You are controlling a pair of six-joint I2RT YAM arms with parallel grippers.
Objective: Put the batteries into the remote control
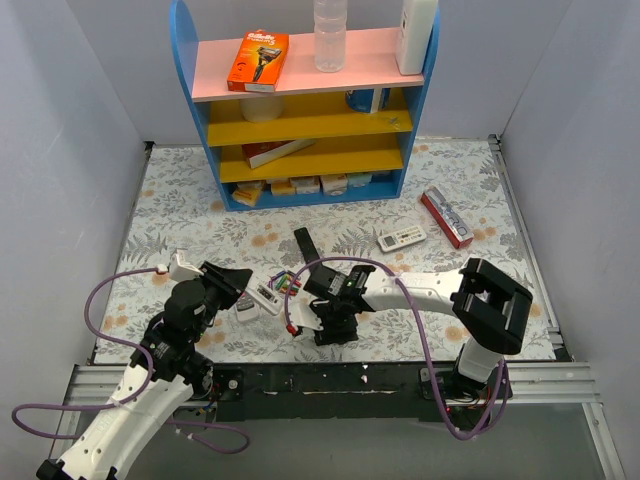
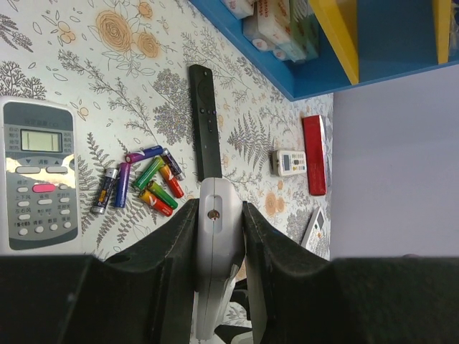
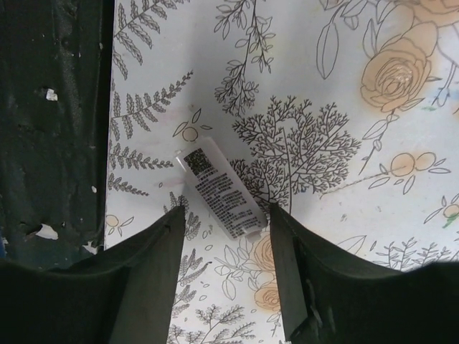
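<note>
The white remote control (image 2: pixel 219 244) is clamped in my left gripper, raised above the table with its long side tilted. In the top view it shows as a pale bar (image 1: pixel 266 297) beside the black fingers. Several small coloured batteries (image 2: pixel 148 178) lie loose on the table near it. A small white piece with a black printed label, perhaps a battery cover (image 3: pixel 222 190), rests flat on the patterned table. Over it my right gripper points down, fingers apart on either side, holding nothing. From above, the right arm hides this piece.
Left of the batteries lies a grey-white remote control with a small screen (image 2: pixel 39 168). Behind them is a black remote (image 1: pixel 307 245), and farther right a white remote (image 1: pixel 402 238) and a red box (image 1: pixel 447 217). A coloured shelf (image 1: pixel 310 130) stands at the back. The dark table edge is close to the right gripper.
</note>
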